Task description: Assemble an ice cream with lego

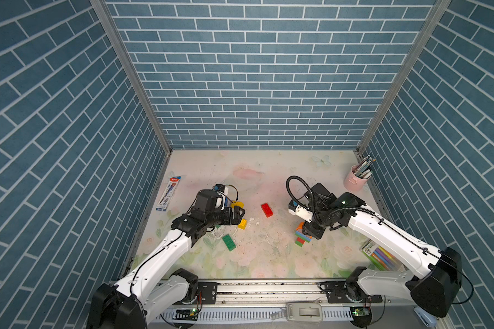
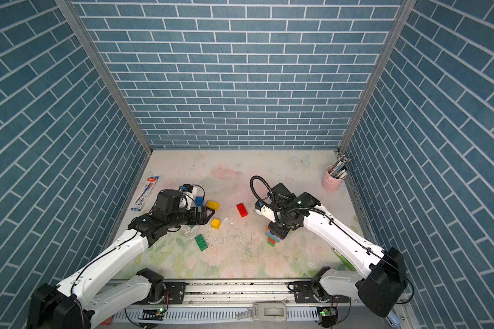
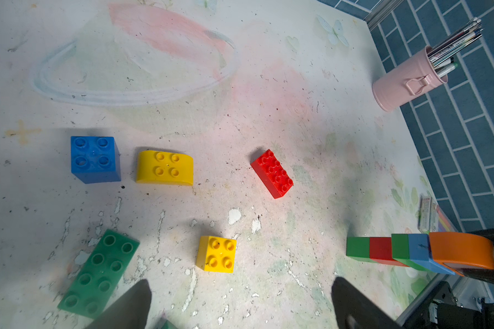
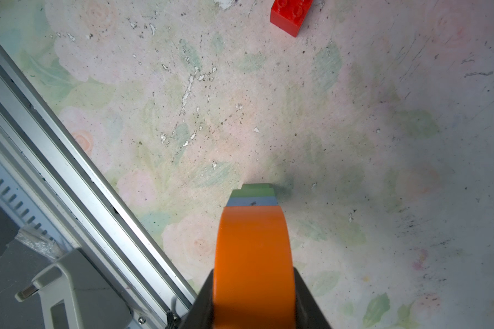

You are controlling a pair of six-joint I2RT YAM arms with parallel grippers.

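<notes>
In the right wrist view my right gripper is shut on an orange rounded brick (image 4: 253,246). This brick tops a joined stack; in the left wrist view a blue brick (image 3: 420,247), a green brick (image 3: 400,247), a red brick (image 3: 379,249) and a green end brick (image 3: 358,247) follow it. Whether the stack's green end touches the table cannot be told. My left gripper is open and empty, its blurred fingers spread wide above the table. Below it lie a small yellow brick (image 3: 217,254) and a long green brick (image 3: 99,273).
Farther back lie a blue brick (image 3: 95,159), a yellow rounded brick (image 3: 165,167) and a red brick (image 3: 272,173). A pink pen cup (image 1: 356,179) stands at the right back, a flat package (image 1: 168,193) at the left. The back middle of the table is bare.
</notes>
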